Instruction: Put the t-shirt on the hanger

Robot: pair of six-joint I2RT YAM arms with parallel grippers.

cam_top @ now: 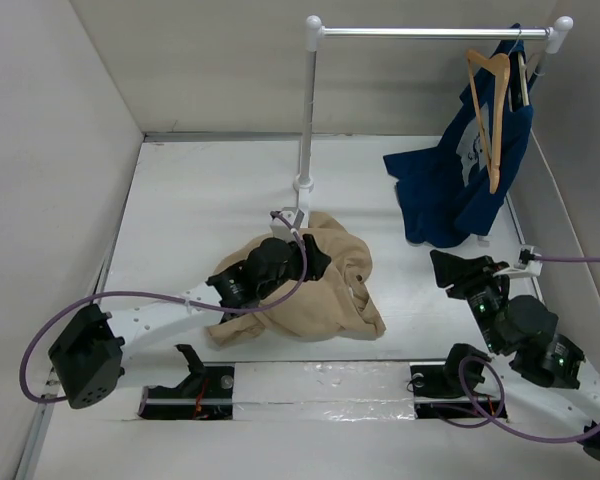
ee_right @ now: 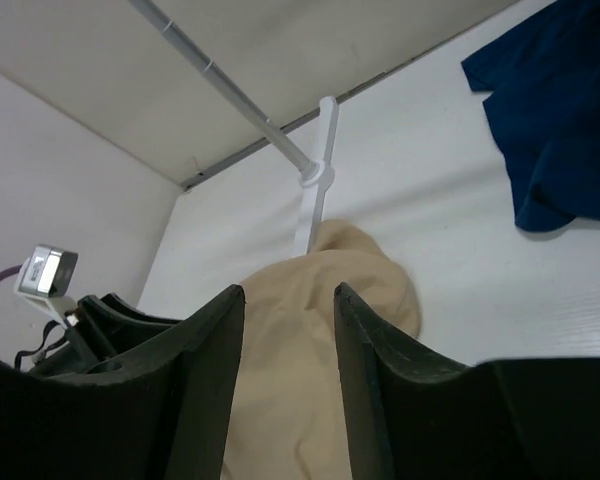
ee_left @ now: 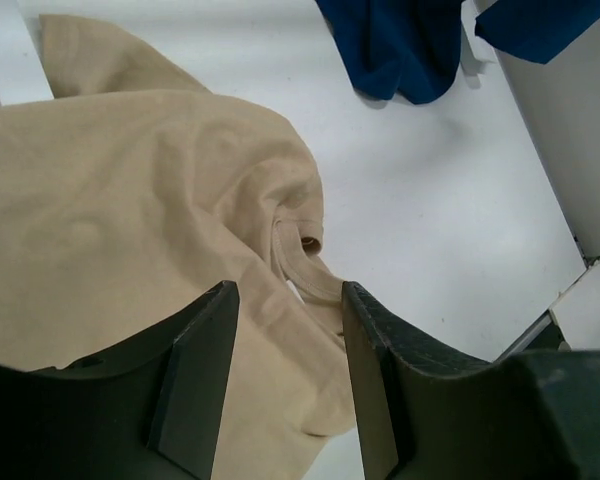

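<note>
A tan t shirt [cam_top: 320, 300] lies crumpled on the white floor below the rail. My left gripper [cam_top: 312, 258] hangs over it with fingers apart and empty; in the left wrist view the shirt fills much of the area beneath the fingertips. My right gripper [cam_top: 450, 268] is raised at the right, its fingers apart with nothing held, facing the shirt and rail post in its wrist view. Wooden hangers [cam_top: 496, 120] hang at the right end of the rail, beside dark blue garments [cam_top: 430, 200].
The white rail [cam_top: 430, 33] spans the upper right on a post [cam_top: 309, 100] standing just behind the shirt. Blue cloth drapes to the floor at right. Bare floor [cam_top: 190, 190] lies at the back left. Walls close in the sides and back.
</note>
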